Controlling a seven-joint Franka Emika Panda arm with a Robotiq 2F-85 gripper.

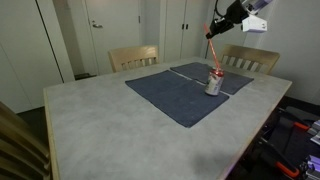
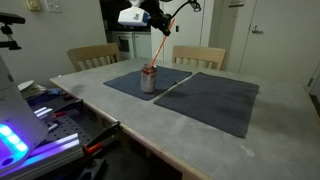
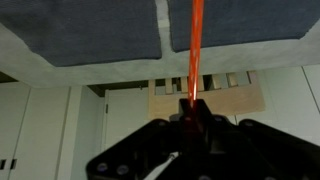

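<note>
A long thin orange-red stick (image 1: 212,52) is pinched in my gripper (image 1: 210,32), which is shut on its upper part. The stick slants down to a small silvery can (image 1: 214,85) with red near its top, hanging from the stick just above the table. In exterior view 2 the stick (image 2: 162,46) meets the top of the can (image 2: 149,80). The wrist view shows the stick (image 3: 195,50) running away from my gripper, and the can is not visible there.
Dark mats (image 1: 180,95) lie on the pale table (image 1: 110,125), parted by a bare strip. Wooden chairs (image 1: 136,57) stand at its edges. The table's long left part in exterior view 1 is clear.
</note>
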